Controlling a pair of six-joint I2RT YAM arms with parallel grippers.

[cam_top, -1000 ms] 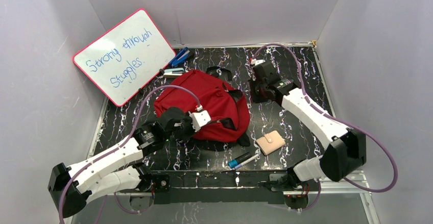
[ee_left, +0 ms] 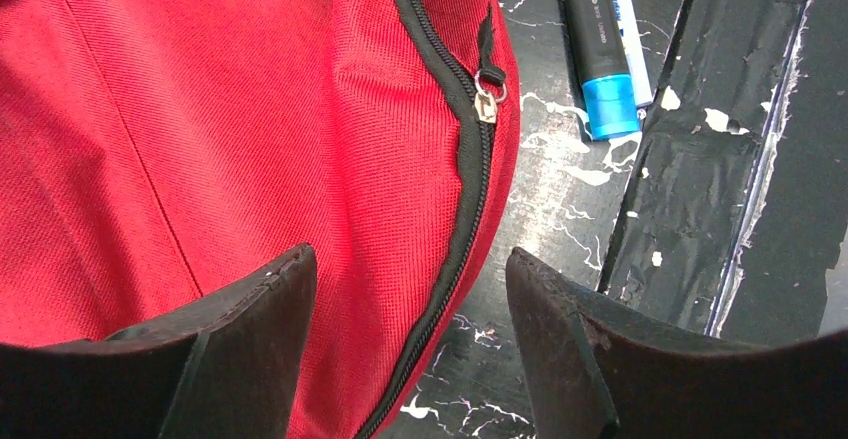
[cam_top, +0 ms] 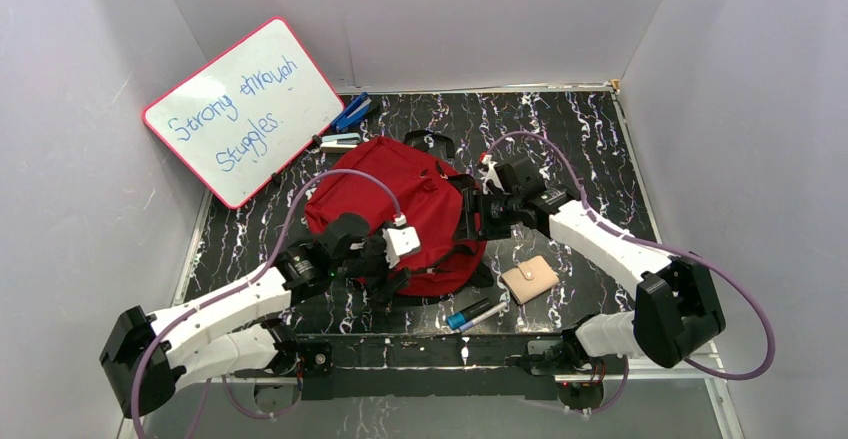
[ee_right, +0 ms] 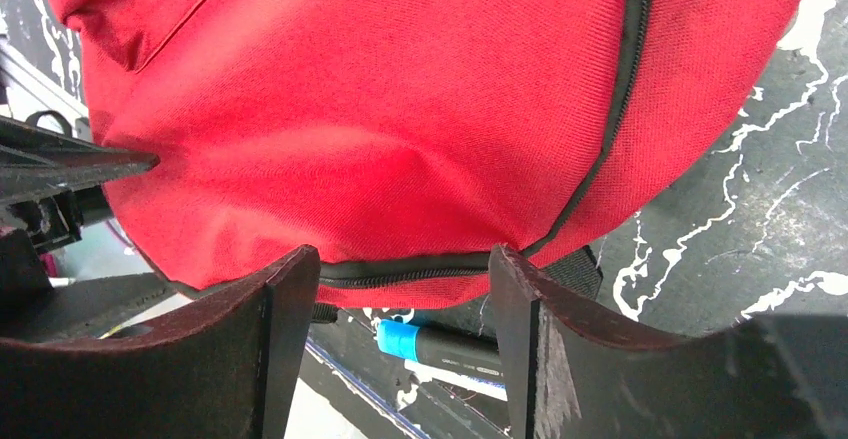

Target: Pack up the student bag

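The red bag (cam_top: 372, 199) lies on the dark marbled table, and its black zipper (ee_left: 455, 174) runs along the edge, with a metal pull (ee_left: 487, 102) near that edge. Over the bag's front left part, my left gripper is open, the fabric edge and zipper showing beyond its spread fingers. My right gripper stands open above the bag's right side; the zipper line passes between its fingertips in the right wrist view, touching or apart I cannot tell. In front lie a black marker with a blue cap (cam_top: 468, 313) and a white pen (cam_top: 484, 318).
A beige wallet (cam_top: 529, 279) rests right of the bag. Blue-handled items (cam_top: 353, 110) and small pale items (cam_top: 340, 143) lie at the back left, near the whiteboard (cam_top: 246, 111). Bare table (cam_top: 585, 149) stretches at the back right.
My right gripper has come left and toward the front, over the bag's right side. The left one has shifted right and forward. The bag's front edge has moved slightly.
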